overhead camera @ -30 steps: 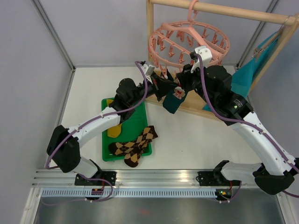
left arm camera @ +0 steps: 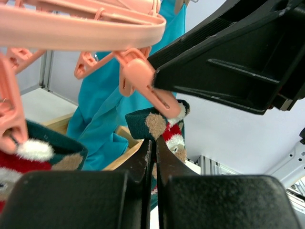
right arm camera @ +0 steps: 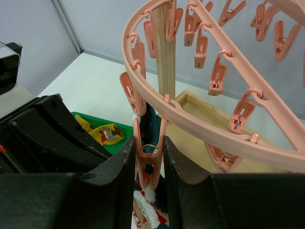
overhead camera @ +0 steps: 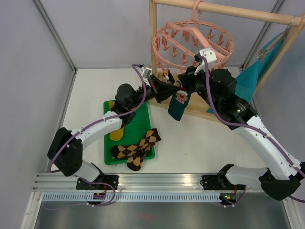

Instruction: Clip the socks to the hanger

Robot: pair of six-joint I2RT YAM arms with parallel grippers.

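A dark green sock with a red, white and tan pattern hangs below the hanger's front rim. My left gripper is shut on the sock near its upper edge. My right gripper is shut on a pink clip, squeezing its handles. In the left wrist view, that clip's lower end overlaps the sock's top edge; whether cloth lies between the clip's jaws I cannot tell. Another patterned sock hangs from a neighbouring clip. The round pink hanger hangs from the wooden bar.
A green tray on the table's left holds brown argyle socks and a yellow item. Teal cloth hangs on the rack's right side. Both grippers crowd together under the hanger rim; the table's front middle is free.
My left gripper has shifted and turned slightly, and the sock's hanging part has swung a little to the right. The right arm looks almost still.
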